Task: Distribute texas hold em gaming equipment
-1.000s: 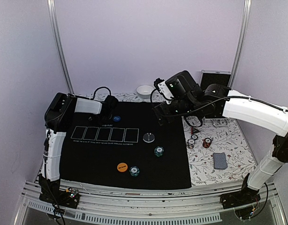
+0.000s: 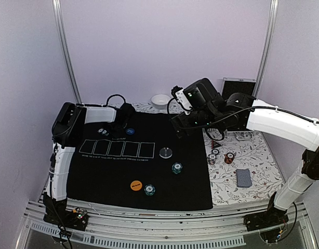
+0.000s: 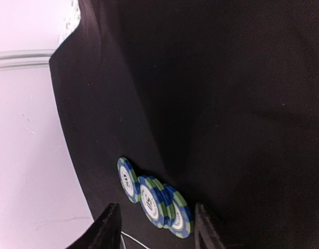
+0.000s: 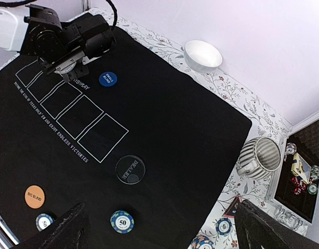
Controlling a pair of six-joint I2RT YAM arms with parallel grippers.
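Several blue-and-white chips lie close together on the black mat. My left gripper is partly open low over the mat's far left, its fingertips either side of part of this group; whether they touch a chip I cannot tell. The top view shows these chips beside the left hand. A blue small blind button is close by. The dealer disc, big blind button and two chip stacks rest on the mat. Over its right side, my right gripper hangs open and empty.
Off the mat's right side are more chips, a card deck, a striped cup and an open case. A white bowl stands at the back. Much of the mat's middle is bare.
The left hand has shifted right and slightly back, uncovering the chips beside it in the top view. The mat and its pieces sit very slightly farther right. My right arm is still.
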